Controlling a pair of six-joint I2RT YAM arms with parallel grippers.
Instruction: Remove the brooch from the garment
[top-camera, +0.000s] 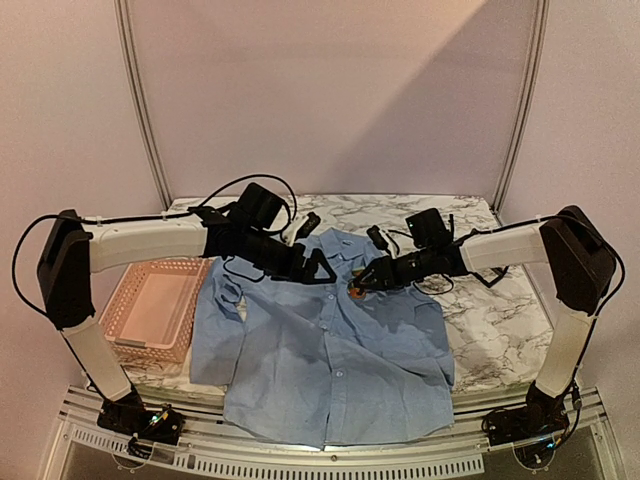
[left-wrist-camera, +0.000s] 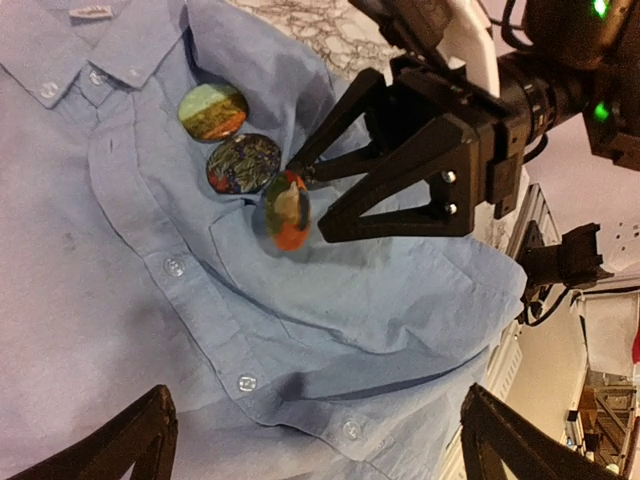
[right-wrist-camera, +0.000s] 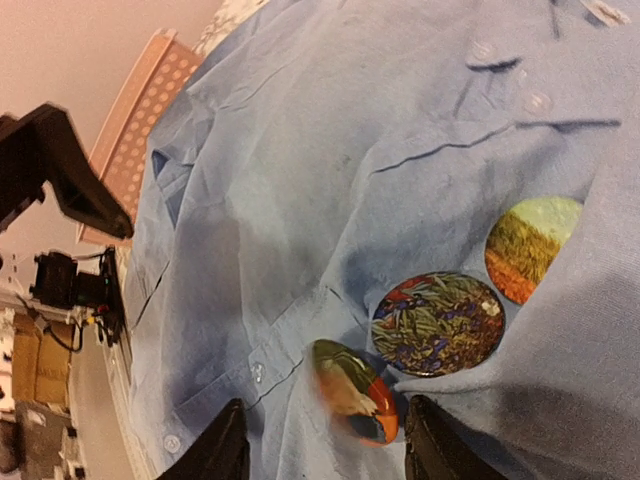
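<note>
On the blue shirt (top-camera: 285, 350) are three round picture brooches, near the placket below the collar. The lowest, an orange and green brooch (right-wrist-camera: 355, 392), tilts up from the cloth and is blurred. My right gripper stands around it, fingers apart; the brooch lies nearer one fingertip (right-wrist-camera: 428, 440) and is not squeezed between both. Whether its pin is still in the cloth cannot be seen. A dark floral brooch (left-wrist-camera: 243, 164) and a landscape brooch (left-wrist-camera: 213, 111) lie flat above it. My left gripper (top-camera: 322, 268) is open and empty over the shirt, left of the brooches.
A pink basket (top-camera: 150, 268) stands on the marble table at the left. A dark frame-like object (top-camera: 490, 277) sits behind the right arm. Both grippers are close together above the shirt's upper part.
</note>
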